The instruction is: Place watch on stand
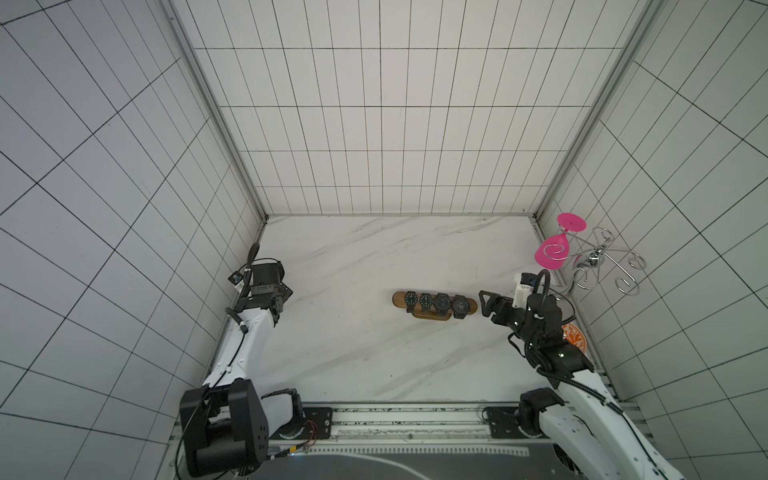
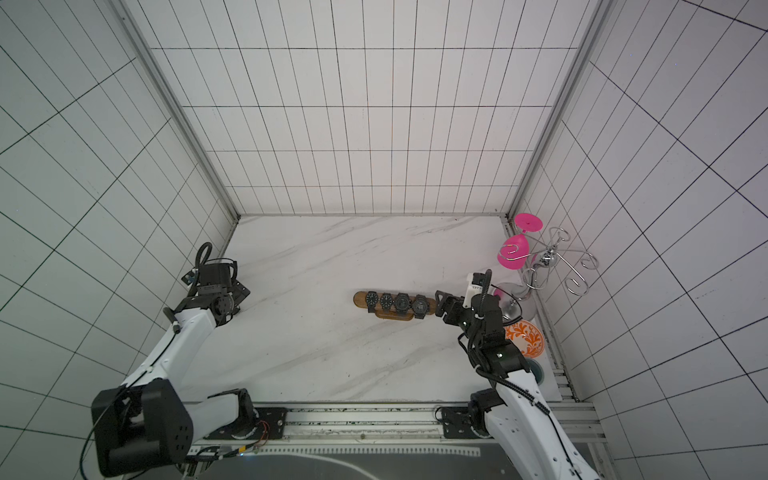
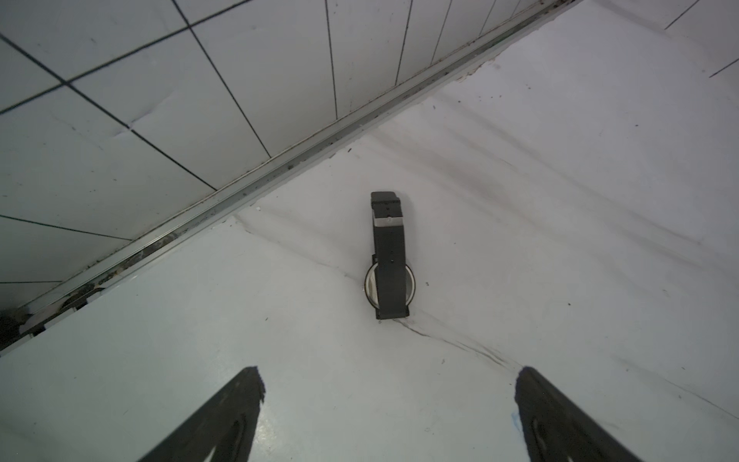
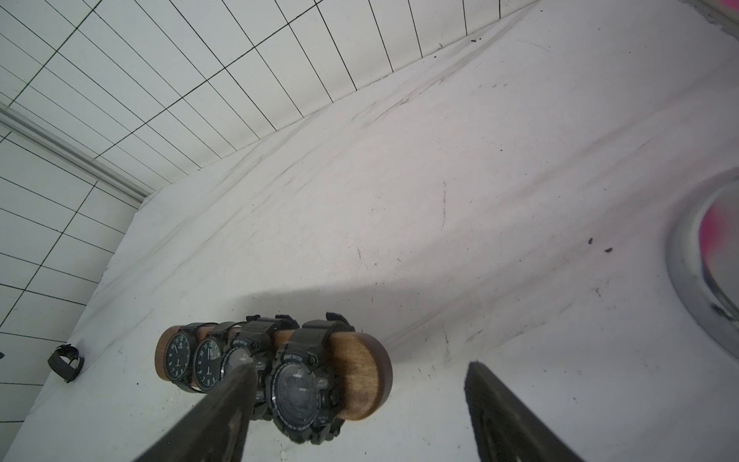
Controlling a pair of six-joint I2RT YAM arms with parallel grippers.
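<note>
A lone black watch (image 3: pixel 390 265) lies on the white table near the side wall; its strap faces up across the round case in the left wrist view. My left gripper is open, with the watch beyond its fingertips and nothing between them. A wooden stand (image 4: pixel 363 377) carries several black watches in a row, and bare wood shows at its right end. My right gripper is open beside that end, holding nothing. The same stand (image 1: pixel 398 297) sits right of the table's middle. In the top views the left arm hides the lone watch.
Right of the right arm stand a curled metal rack (image 1: pixel 596 260), a pink goblet (image 1: pixel 552 252) and an orange-patterned plate (image 2: pixel 524 338). Between the left arm and the stand the table (image 1: pixel 344 320) is bare. Tiled walls border the sides and back.
</note>
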